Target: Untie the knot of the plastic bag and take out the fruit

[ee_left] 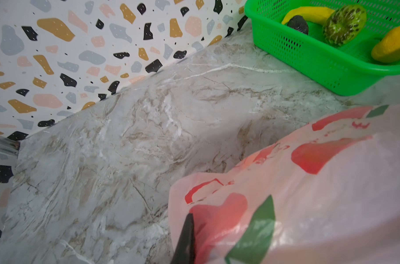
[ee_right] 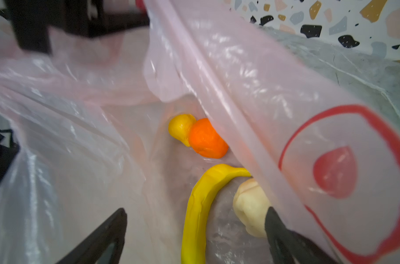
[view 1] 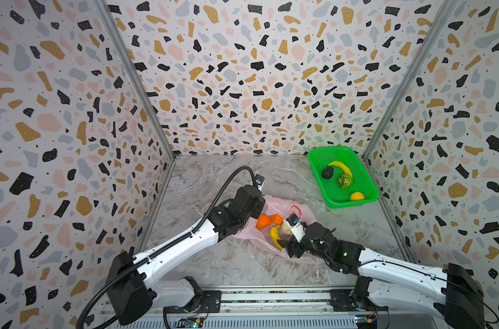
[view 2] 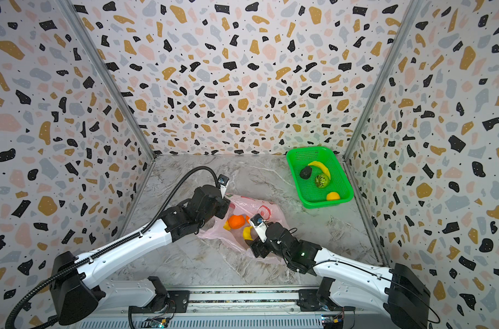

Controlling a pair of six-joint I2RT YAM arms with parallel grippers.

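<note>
The pink printed bag (view 1: 246,233) lies opened on the table. Inside are two orange (ee_right: 207,138) fruits, a yellow fruit (ee_right: 180,127), a banana (ee_right: 200,211) and a pale round fruit (ee_right: 250,206). My left gripper (view 1: 254,211), shut, is at the bag's upper left edge; in the left wrist view one dark finger shows against the plastic. My right gripper is part open over the bag, its blurred fingers either side of the banana and pale fruit, touching neither visibly.
A green basket (view 1: 320,192) at the back right holds a banana (view 1: 340,165), an avocado (view 1: 327,172), a green fruit (view 1: 344,180) and an orange-yellow fruit (view 1: 357,196). The table's back left is clear.
</note>
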